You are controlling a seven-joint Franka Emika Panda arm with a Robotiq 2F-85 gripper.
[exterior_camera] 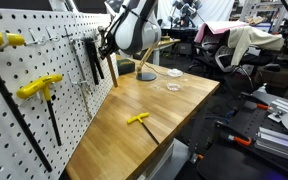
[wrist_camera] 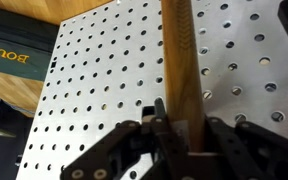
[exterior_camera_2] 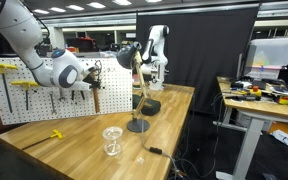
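A wooden handle [wrist_camera: 181,60] runs up through the wrist view, and my gripper is shut on it. In exterior view 2 the brown handle [exterior_camera_2: 96,100] hangs upright below my gripper [exterior_camera_2: 94,80], in front of the white pegboard [exterior_camera_2: 44,98]. Exterior view 1 shows my gripper [exterior_camera: 106,48] close to the board, with the handle [exterior_camera: 114,74] pointing down. The held tool's head cannot be made out. Perforated board [wrist_camera: 109,95] fills much of the wrist view behind the handle.
Black tools [exterior_camera: 97,62] and yellow-handled tools [exterior_camera: 38,86] hang along the board. A yellow-handled tool [exterior_camera: 139,118] lies on the wooden table [exterior_camera: 109,135]. Clear dishes [exterior_camera_2: 112,138] and a lamp [exterior_camera_2: 138,124] stand farther along; the table between is mostly bare.
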